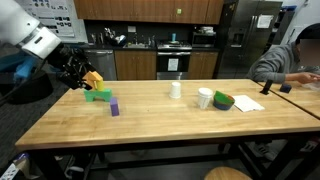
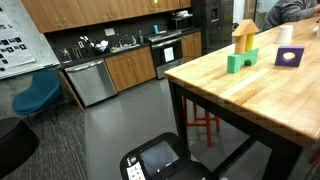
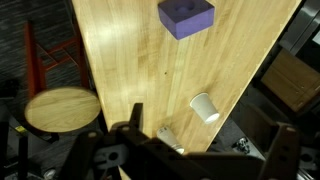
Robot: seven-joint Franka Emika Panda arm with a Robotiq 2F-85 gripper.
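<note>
A purple block (image 1: 115,106) with an opening through it stands on the wooden table; the exterior view 2 shows this purple block (image 2: 289,56) beside a green block (image 2: 242,61). Yellow pieces (image 2: 240,44) rise from the green block, topped by an orange-yellow triangular piece (image 2: 246,28). At the table's left end my gripper (image 1: 82,82) hangs close to the stack, and can be clearly seen there. Seen from the wrist, the gripper is open, its dark fingers wide apart. The purple block (image 3: 186,15) lies beyond them at the top edge.
White cups (image 1: 175,90) (image 1: 204,98) and a dark blue bowl (image 1: 223,101) with green contents occupy the table's middle and right. Paper (image 1: 249,103) lies farther right, near a seated person (image 1: 285,65). The front of the table is clear. A round stool (image 3: 63,110) stands below the edge.
</note>
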